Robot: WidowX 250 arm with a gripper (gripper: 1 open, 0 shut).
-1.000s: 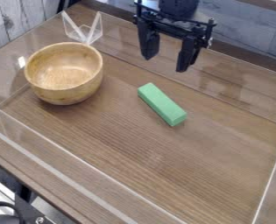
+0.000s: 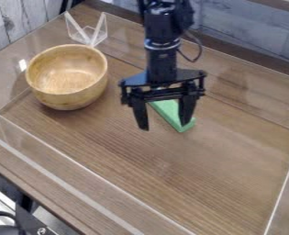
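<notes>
My gripper (image 2: 162, 92) is low over the middle of the wooden table (image 2: 159, 184), its two dark fingers spread apart on either side of a green block (image 2: 173, 116). The block lies at a slant, partly hidden behind the gripper body. Whether the fingers touch it I cannot tell.
A wooden bowl (image 2: 66, 77) sits at the left, apart from the gripper. Behind it is a clear object (image 2: 88, 32) near the back edge. The right and front of the table are clear. Black cables lie at the lower left corner.
My gripper has moved down and toward the front from the back of the table, and now covers part of the green block. The bowl and block look unmoved.
</notes>
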